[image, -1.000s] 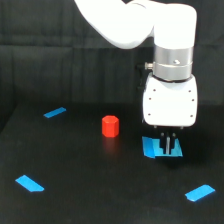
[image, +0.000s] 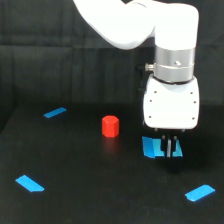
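A red block with a six-sided outline sits on the dark table, left of my gripper. My gripper points down at the right of the view, under the white arm. Its small dark fingers stand in front of a blue patch and hide part of it. Whether the fingers touch that patch or the table does not show. They are too small and dark to tell how the fingers stand. The red block is apart from the gripper.
Blue strips lie at the back left, front left and front right of the black table. A dark curtain hangs behind. The table's middle and front are otherwise clear.
The gripper has shifted slightly to the right and a little lower in the view. The red block and the blue pieces have not moved.
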